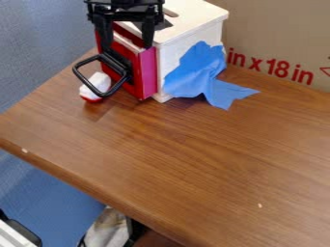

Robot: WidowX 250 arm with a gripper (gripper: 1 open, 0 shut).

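My black gripper (126,21) is at the top of the view, over a red and white box (180,37) standing at the back of the wooden table. The box's red front (145,69) carries a black loop handle (85,78). A red and white object (93,90) lies behind the handle on the table. Blue tape is stuck to the box's white side and trails onto the table. Whether anything is between my fingers is unclear.
A cardboard box (288,43) with red lettering stands behind at the right. The front and right of the wooden table (180,169) are clear. The table's left edge drops to a blue floor area (39,193).
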